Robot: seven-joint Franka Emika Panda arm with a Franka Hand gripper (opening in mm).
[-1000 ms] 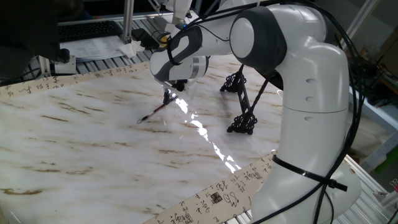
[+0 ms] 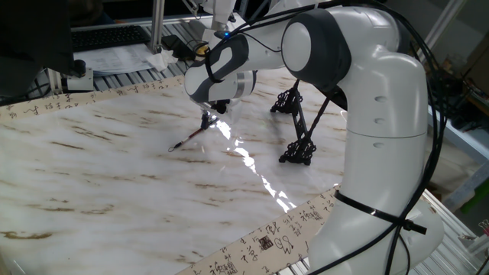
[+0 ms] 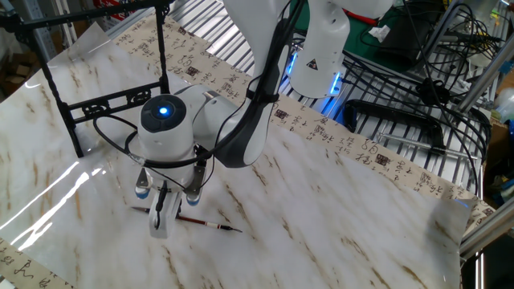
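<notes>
A slim dark-and-red brush or pen point(image 3: 207, 222) lies on the pale marbled table sheet, in the second exterior view below my hand. In the first exterior view, the same stick point(image 2: 187, 139) slants down to the left from the fingertip area, its near end showing a small loop. My gripper point(image 2: 208, 120) points down at its upper end. From the other side, the gripper point(image 3: 166, 210) covers part of the stick's length. Its fingers are mostly hidden by the hand, so whether they touch or grip the stick cannot be told.
A black ornate rack point(image 2: 296, 130) stands close to the arm. Calligraphy-printed strips border the sheet point(image 3: 345, 217), which is bare over wide areas. Beyond its far edge are a keyboard point(image 2: 111, 37) and papers point(image 2: 114, 61). A black tray-like object point(image 3: 393, 124) lies outside the sheet.
</notes>
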